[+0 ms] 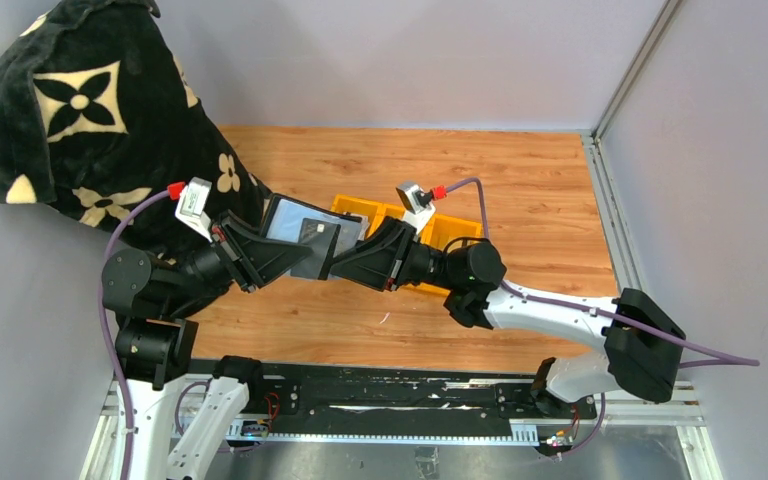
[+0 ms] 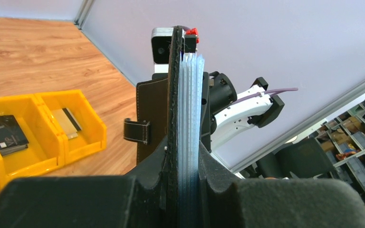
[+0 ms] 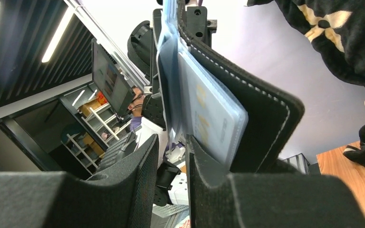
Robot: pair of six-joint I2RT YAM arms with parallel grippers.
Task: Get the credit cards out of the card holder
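Note:
The dark card holder [image 2: 172, 95] stands edge-on in the left wrist view, with my left gripper shut on it. Its translucent bluish sleeves [image 2: 190, 109] show as a stack beside the cover, and a strap [image 2: 137, 131] sticks out to one side. A grey card [image 1: 318, 237] shows among the sleeves from above. In the right wrist view, a pale blue card with yellow print [image 3: 214, 111] lies against the cover. My right gripper is open at the holder's edge, a sleeve edge reaching toward the gap between its fingers. Contact there is unclear.
A yellow divided bin [image 2: 52, 137] sits on the wooden table [image 1: 500, 330] behind and below the grippers, holding a dark box [image 2: 4, 133] and beige cards [image 2: 66, 122]. A black patterned cushion [image 1: 110, 120] leans at the far left. Bare table lies to the right.

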